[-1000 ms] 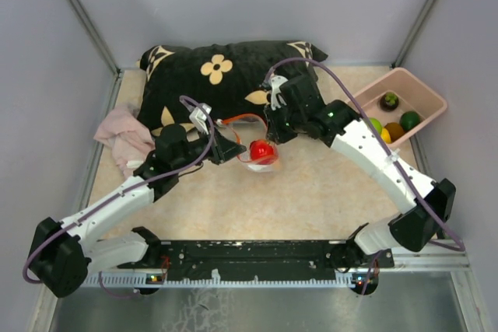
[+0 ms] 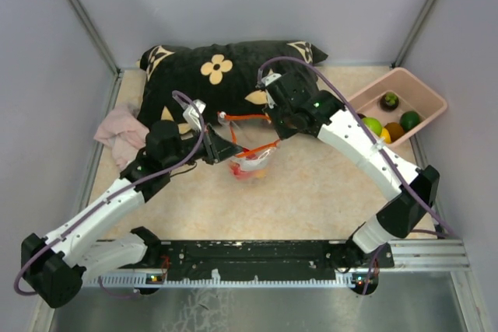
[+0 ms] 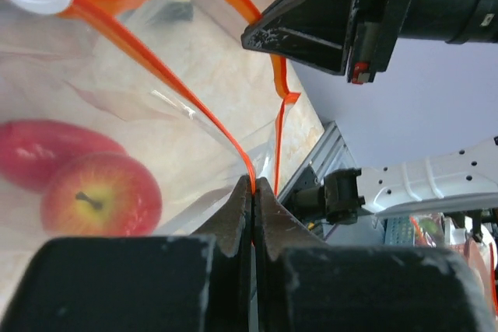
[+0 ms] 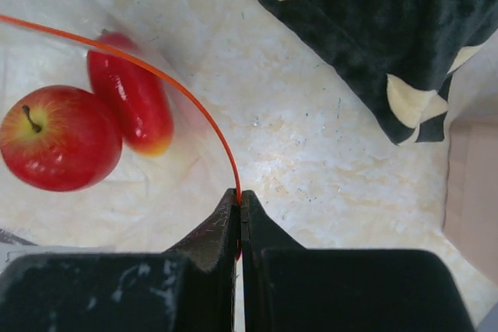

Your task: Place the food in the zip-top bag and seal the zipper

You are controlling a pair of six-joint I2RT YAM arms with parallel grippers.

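The clear zip bag stands in the middle with its orange zipper rim. Inside it show a red apple and a long red fruit. My left gripper is shut on the bag's orange edge at the near left. My right gripper is shut on the orange edge at the right. In the left wrist view the right gripper is at upper right, beside the rim.
A pink bin with several round foods is at the right. A black patterned pillow lies along the back, a pink cloth at the left. The front table is clear.
My left gripper has shifted slightly toward the front and left. The right one has moved slightly too, and the red fruit is less exposed from above.
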